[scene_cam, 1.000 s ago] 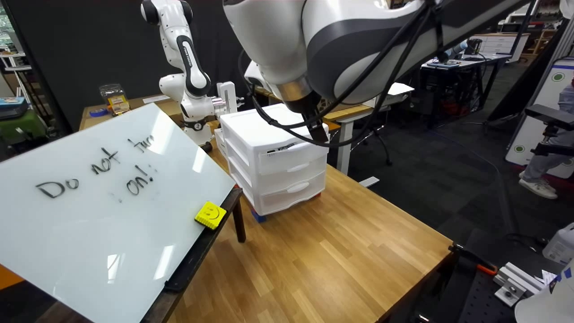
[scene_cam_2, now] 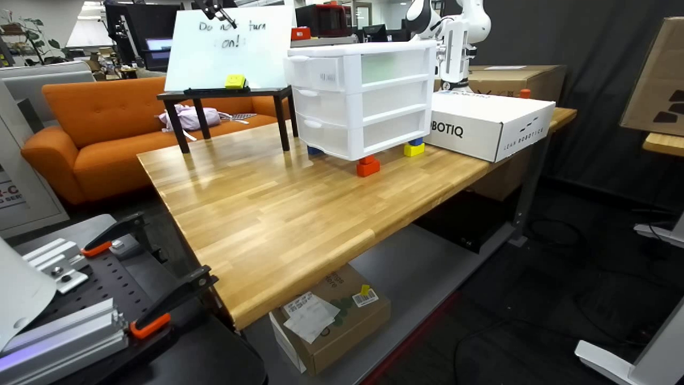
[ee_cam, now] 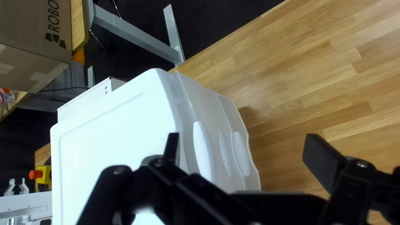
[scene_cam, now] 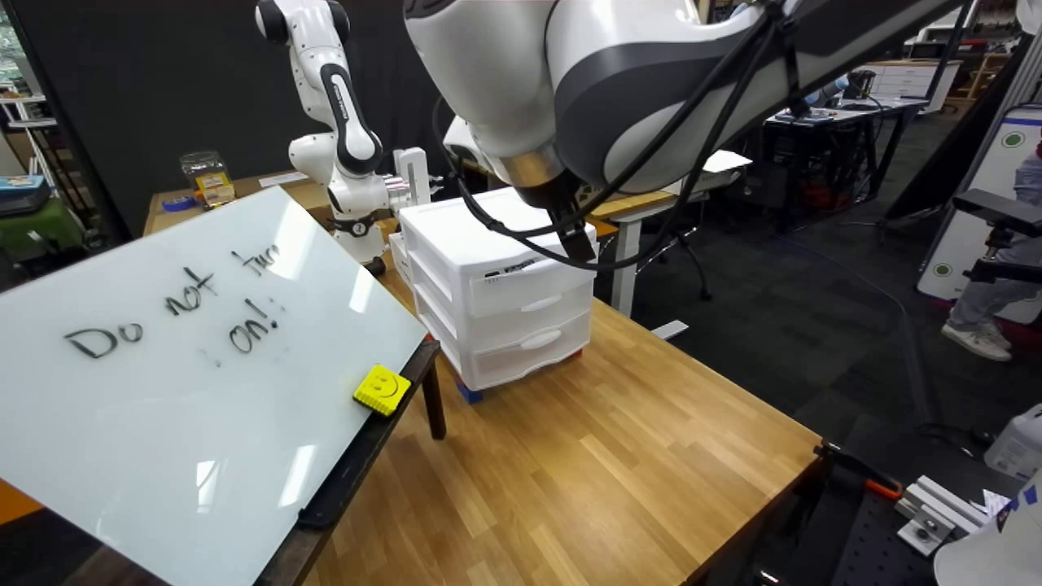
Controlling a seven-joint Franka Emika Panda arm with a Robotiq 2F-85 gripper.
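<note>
A white three-drawer unit (scene_cam: 498, 283) stands on the wooden table with clear drawer fronts; all its drawers look closed. In the wrist view, its flat top (ee_cam: 123, 131) and the white drawer handles (ee_cam: 204, 152) show below my gripper. The gripper is open, its two black fingers wide apart, with nothing between them. One finger (ee_cam: 172, 148) appears over the unit's top near the front edge, the other (ee_cam: 318, 159) over bare wood. In exterior view 1, the arm and cables partly cover the gripper.
A whiteboard (scene_cam: 195, 391) reading "Do not turn on!" leans on a small dark table, with a yellow smiley eraser (scene_cam: 382, 390) at its lower edge. A ROBOTIQ box (scene_cam_2: 487, 122) sits beside the unit. The wooden table (scene_cam_2: 256, 212) is clear in front of the drawers.
</note>
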